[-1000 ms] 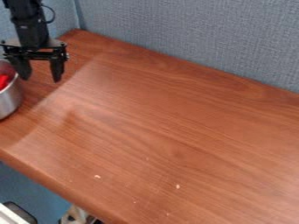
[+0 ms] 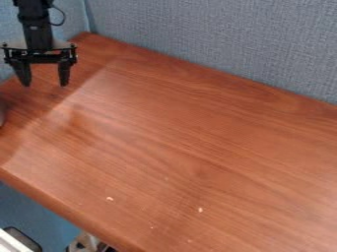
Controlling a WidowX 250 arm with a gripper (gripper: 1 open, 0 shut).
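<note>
My gripper (image 2: pixel 41 75) hangs at the upper left of the camera view, over the left end of the wooden table (image 2: pixel 184 138), fingers pointing down and apart, open with nothing seen between them. A sliver of a pale metal container (image 2: pixel 3 112) shows at the left image edge, just below the gripper, mostly out of view.
The table top is bare across the middle and right, apart from a few small specks near the front. A grey padded wall (image 2: pixel 224 34) runs along the back. Indistinct objects sit below the table at the bottom left.
The silvery pot with something red in it has moved left, almost wholly out of view. My gripper moved slightly up.
</note>
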